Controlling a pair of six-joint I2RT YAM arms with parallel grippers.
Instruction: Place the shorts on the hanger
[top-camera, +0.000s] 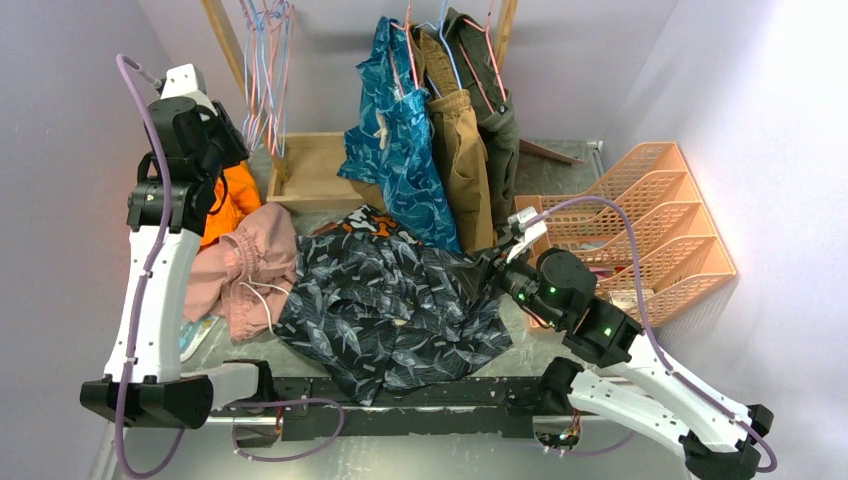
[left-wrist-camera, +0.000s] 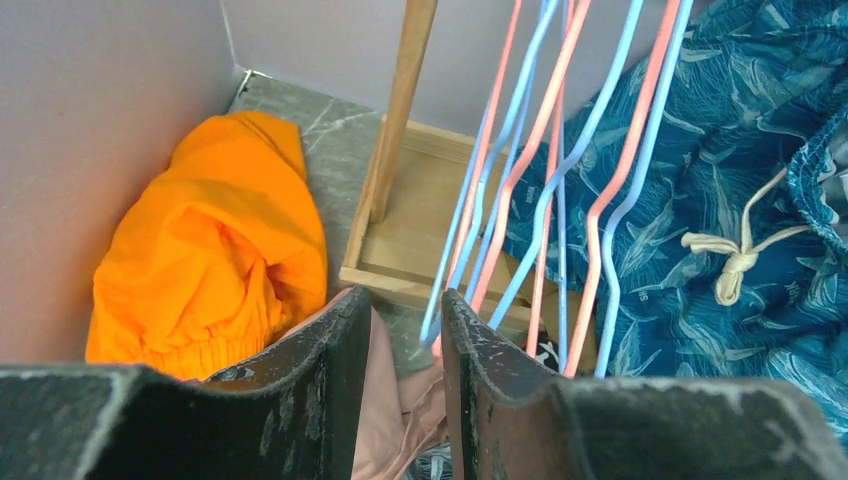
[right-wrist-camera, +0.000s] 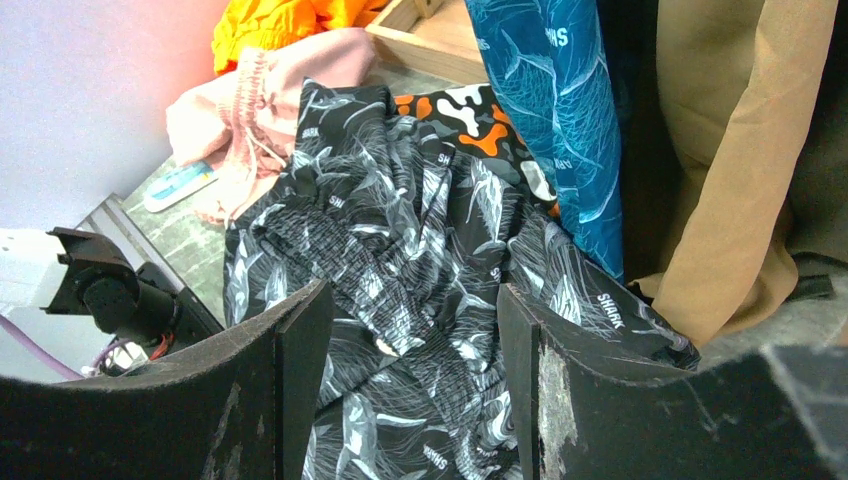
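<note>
The black shorts with grey leaf print (top-camera: 400, 310) lie spread flat on the floor in the middle of the top view. Several pink and blue hangers (left-wrist-camera: 540, 200) hang empty in a bunch at the rack's left end. My left gripper is partly open just left of these hangers, and the lower ends of a blue and a pink one show between its fingers. Over the right side of the shorts, my right gripper stands open and empty, its fingers apart with the shorts in view below.
Blue shorts (top-camera: 405, 140), tan trousers (top-camera: 460, 150) and a dark green garment (top-camera: 485, 90) hang at the rack's right. Pink (top-camera: 245, 270) and orange (left-wrist-camera: 215, 240) clothes lie at left. An orange basket (top-camera: 640, 230) stands at right. Orange-patterned black cloth (right-wrist-camera: 470, 125) lies behind the shorts.
</note>
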